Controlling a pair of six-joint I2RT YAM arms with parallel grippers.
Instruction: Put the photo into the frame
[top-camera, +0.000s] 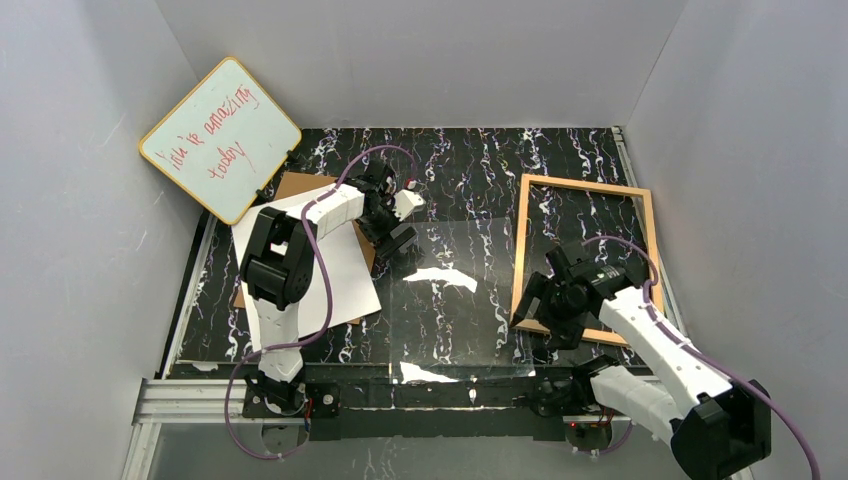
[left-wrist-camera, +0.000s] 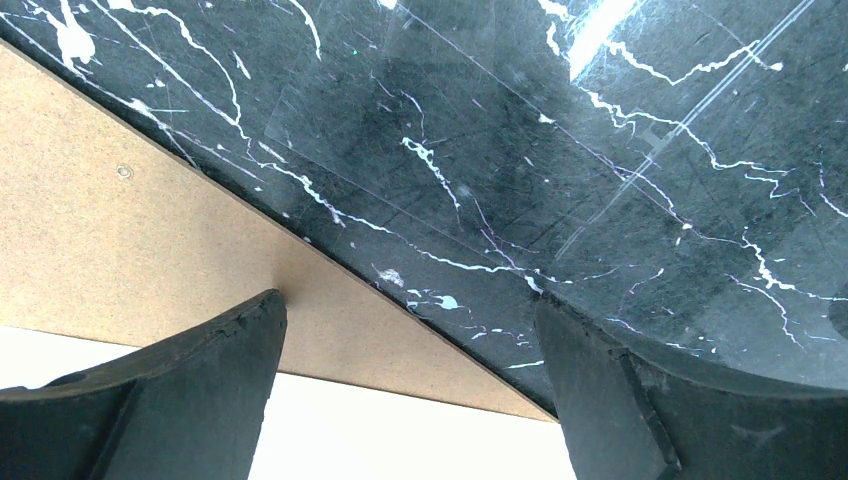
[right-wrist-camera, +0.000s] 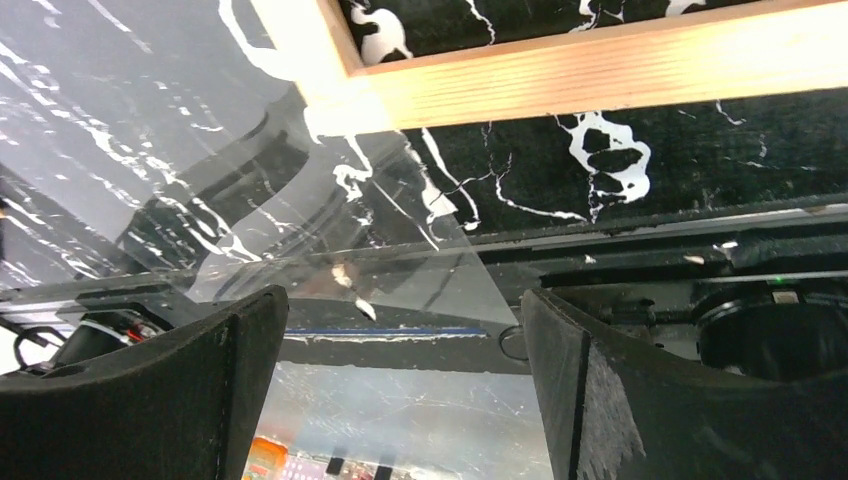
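The light wooden frame (top-camera: 521, 240) lies flat on the right of the table, its inside showing bare marble pattern. A clear, glossy sheet (top-camera: 450, 320) lies flat at the middle, left of the frame; its corner shows below the frame corner (right-wrist-camera: 345, 100) in the right wrist view. A blank white sheet (top-camera: 345, 280), maybe the photo's face-down side or a mat, rests on a brown board (top-camera: 300, 184) at left. My right gripper is open above the frame's near-left corner, nothing between its fingers. Over the board's right edge, my left gripper hangs open and empty.
A whiteboard with red writing (top-camera: 220, 140) leans at the back left. Grey walls (top-camera: 430, 65) close the back and sides. The black marble tabletop (top-camera: 460, 170) is clear at the back middle. A metal rail (top-camera: 185, 400) runs along the front.
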